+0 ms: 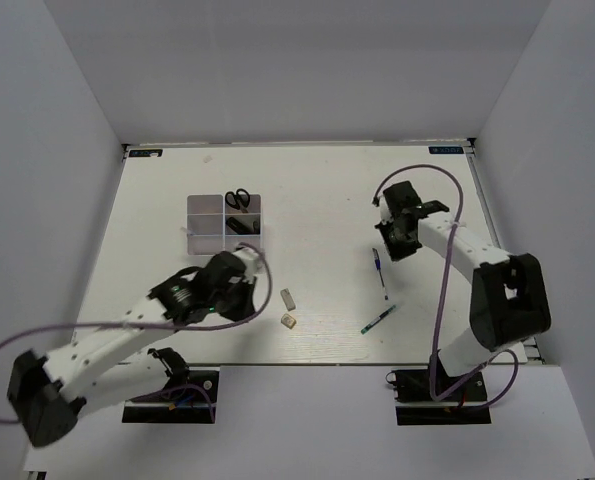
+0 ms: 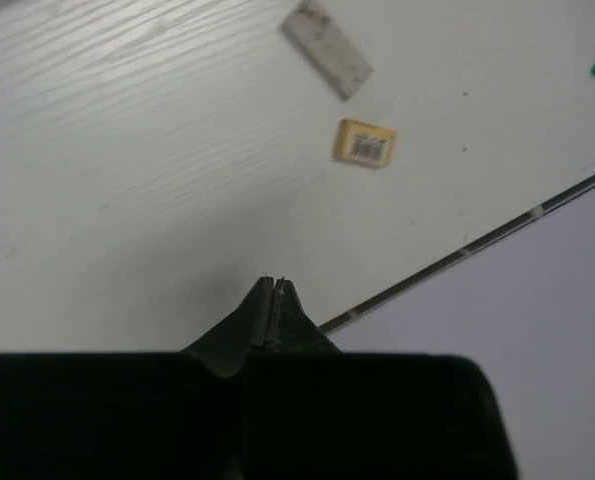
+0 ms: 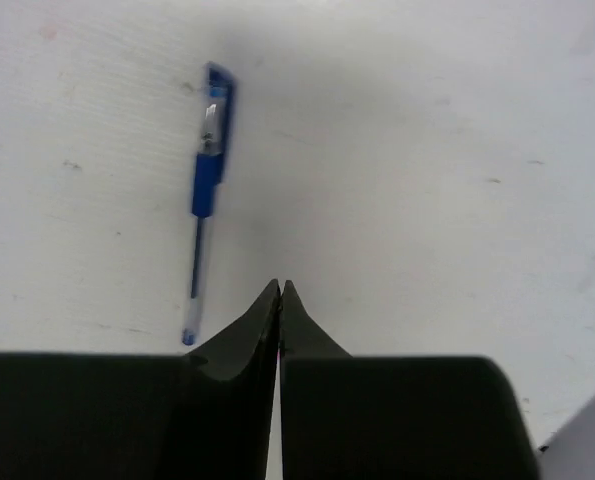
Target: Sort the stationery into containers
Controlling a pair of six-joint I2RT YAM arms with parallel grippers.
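Note:
On the table's right half lies a blue-capped pen (image 1: 379, 268), shown whole in the right wrist view as a blue pen (image 3: 207, 185). My right gripper is shut above the table, beside the pen and apart from it. A green pen (image 1: 378, 319) lies nearer the front edge. Left of it are a grey eraser (image 1: 288, 300) and a small yellow-edged block (image 2: 365, 144). My left gripper is shut with nothing between its fingers, over bare table close to the block. The divided tray (image 1: 206, 243) holds black-handled scissors (image 1: 237, 199) and a black item (image 1: 239, 226).
The table's front edge (image 2: 457, 256) runs close to the left gripper. Cables loop round both arms. Free white table lies at the back and between the tray and the right arm.

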